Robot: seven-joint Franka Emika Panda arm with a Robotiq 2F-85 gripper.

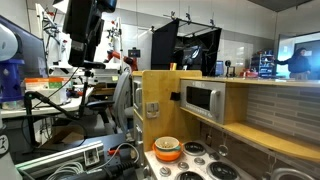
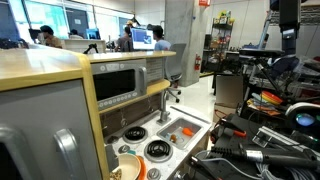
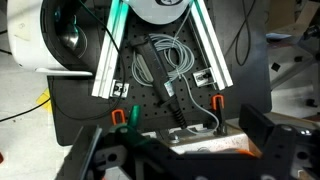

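My gripper stands open in the wrist view, its dark fingers far apart at the lower edge with nothing visible between them. Below it are the robot's black mounting plate, a coiled grey cable (image 3: 178, 60) and metal rails. In exterior view 1 the dark arm hangs high at the left, well away from the counter. An orange pot (image 1: 167, 148) with a pale bowl-like inside sits beside the stove burners (image 1: 194, 149). From exterior view 2, a small orange object (image 2: 187, 131) lies in the sink area.
A silver microwave (image 1: 203, 98) fills part of the wooden shelf (image 1: 262, 133) behind the burners. A tall wooden cabinet side (image 2: 93, 125) borders the stove. Loose cables lie around the robot base. Open air separates the arm from the counter.
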